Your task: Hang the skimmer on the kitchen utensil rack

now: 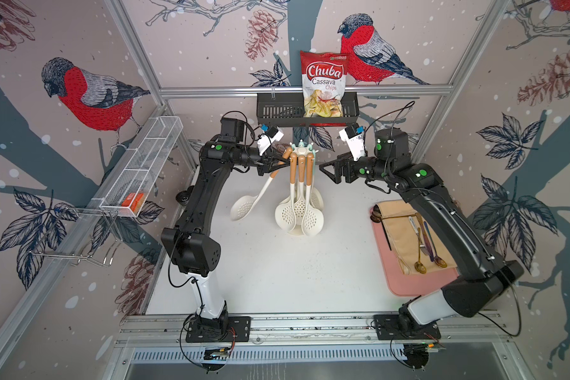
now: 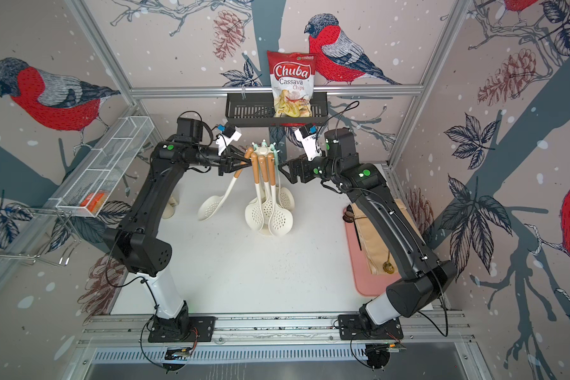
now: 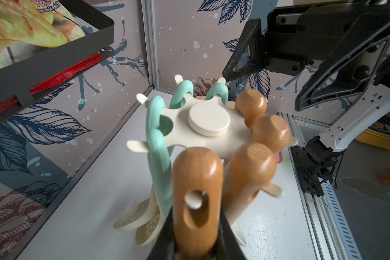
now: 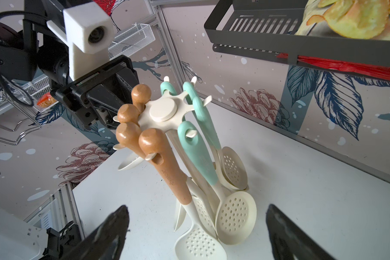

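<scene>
A white utensil rack [image 3: 208, 119] carries several skimmers and ladles with orange and mint handles. The skimmer [image 1: 242, 207] with an orange handle [image 3: 197, 173] slants out to the left, its top at the rack, a white tip showing in its hanging hole in the left wrist view. My left gripper [image 1: 278, 161] is at that handle; in the left wrist view the handle hides much of its fingers, and whether they press on it is unclear. My right gripper [image 1: 330, 169] stands open just right of the rack, nothing between its fingers.
A black shelf [image 1: 278, 117] with a chips bag hangs on the back wall above the rack. A white wire shelf [image 1: 142, 164] is on the left wall. A pink tray [image 1: 399, 285] with cutlery lies at the right. The front of the table is clear.
</scene>
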